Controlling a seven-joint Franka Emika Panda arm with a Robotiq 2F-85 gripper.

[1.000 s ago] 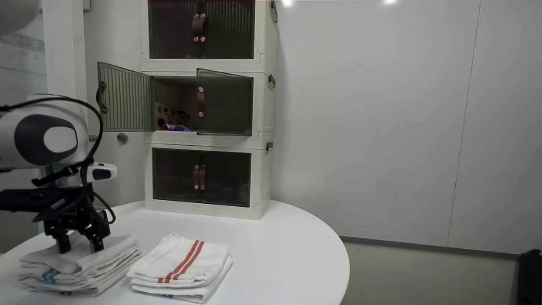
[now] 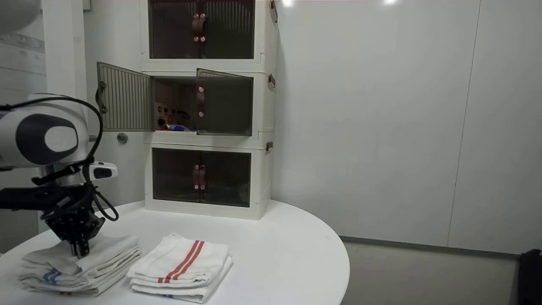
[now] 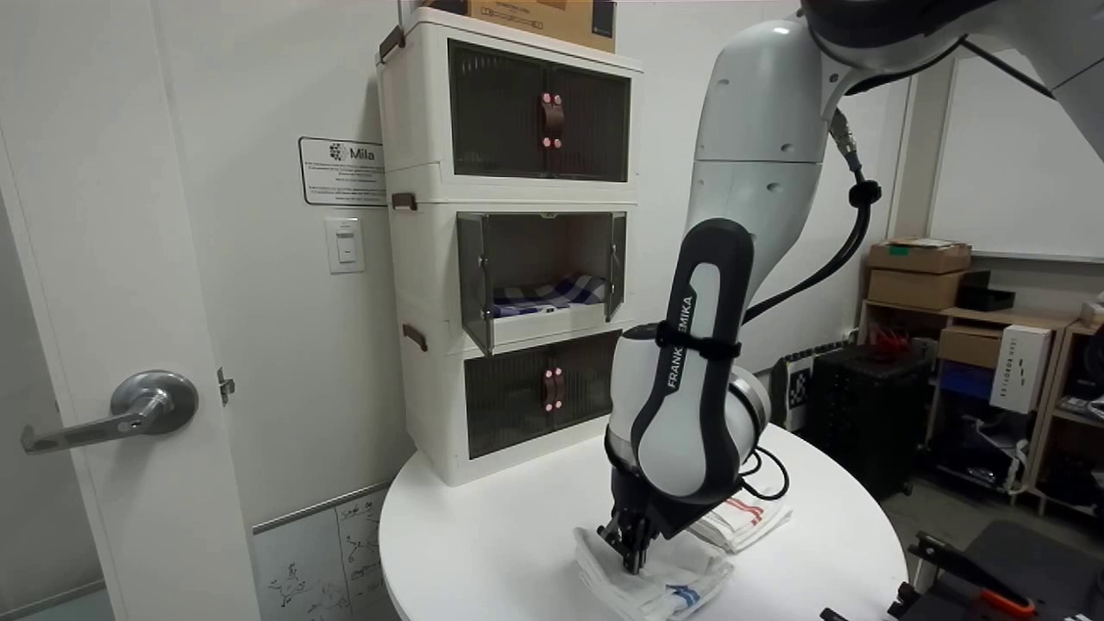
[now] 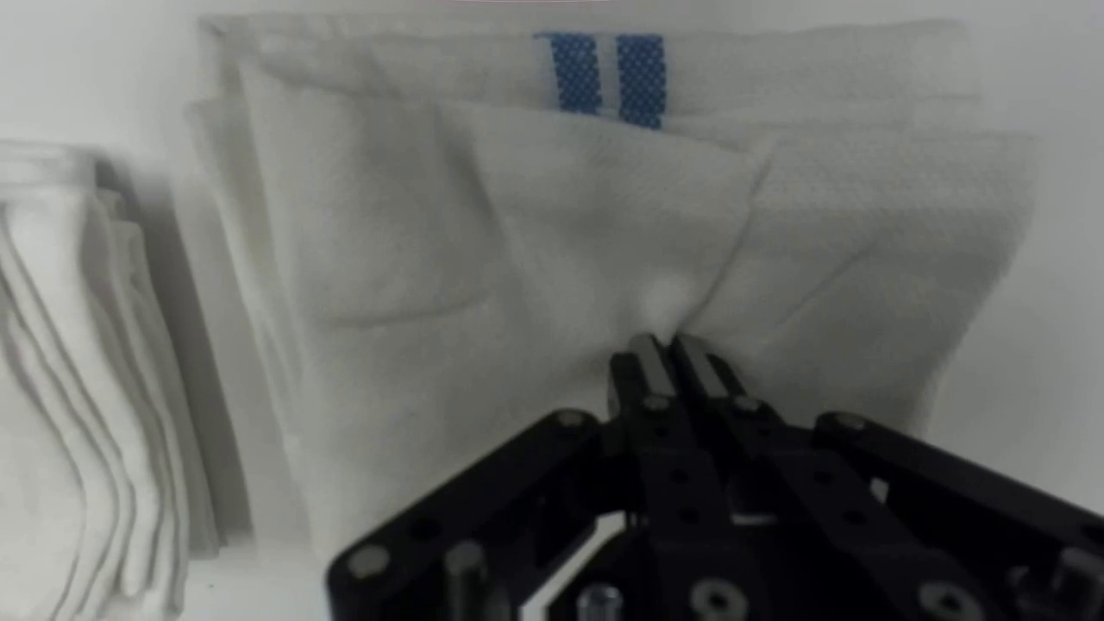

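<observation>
My gripper points down onto a stack of folded white towels with blue stripes [image 4: 393, 238]. Its two fingers are close together, shut on a pinched fold of the top towel, with creases running out from the fingertips. In exterior view 1 the gripper [image 2: 79, 251] is at the left of the round table, still down at the blue-striped stack [image 2: 109, 249]. A second pile of folded towels with red stripes [image 2: 178, 262] lies just to the right. Exterior view 2 has the gripper [image 3: 633, 564] over the blue-striped stack [image 3: 662, 585], the arm hiding part of the red-striped pile.
A white cabinet tower [image 2: 263, 178] stands at the table's back. Its middle doors are open, and a blue checked cloth [image 3: 538, 300] lies inside that compartment. The upper and lower doors are closed. The right part of the white table [image 2: 300, 254] is bare.
The gripper's fingers were spread apart on the top towel; now they are closed together on it. The gripper sits slightly lower, and the towel piles have hardly moved.
</observation>
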